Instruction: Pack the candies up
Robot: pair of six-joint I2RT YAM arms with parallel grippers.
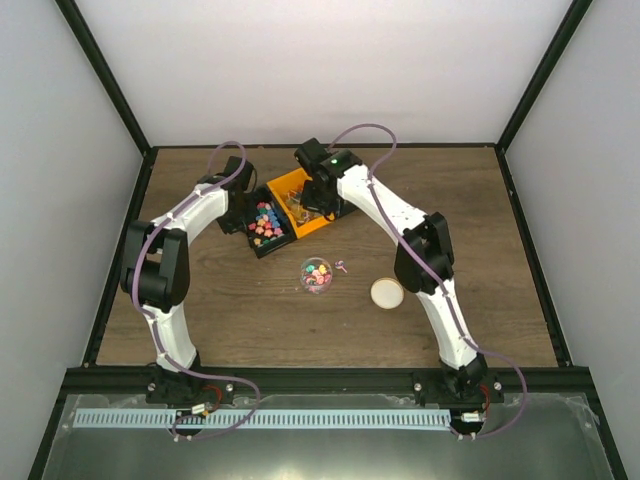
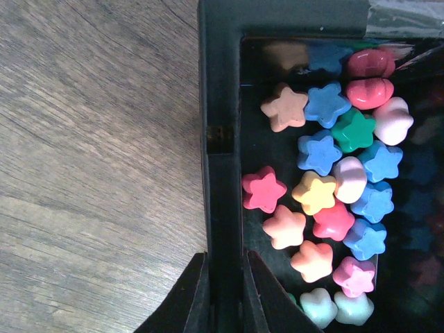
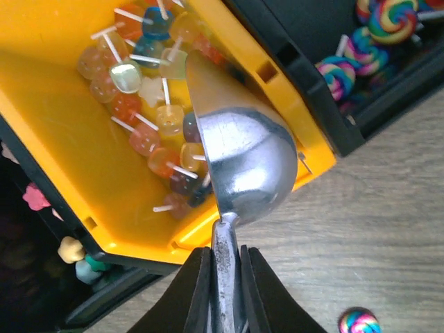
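In the left wrist view my left gripper is shut on the side wall of the black bin (image 2: pixel 223 187), which holds star candies (image 2: pixel 313 193) of many colours. My right gripper is shut on the handle of a metal scoop (image 3: pixel 246 156). The scoop's bowl hangs over the right side of the yellow bin (image 3: pixel 59 166), and it looks empty. Clear cube candies on white sticks (image 3: pixel 166 119) lie in that bin. At the table's middle, a round clear jar (image 1: pixel 316 276) has mixed candies in it.
A second black bin (image 3: pixel 347 139) with swirl lollipops adjoins the yellow one on the right. One swirl lollipop (image 1: pixel 341 266) lies loose beside the jar. A round pale lid (image 1: pixel 387 293) rests to the right. The front table is otherwise clear.
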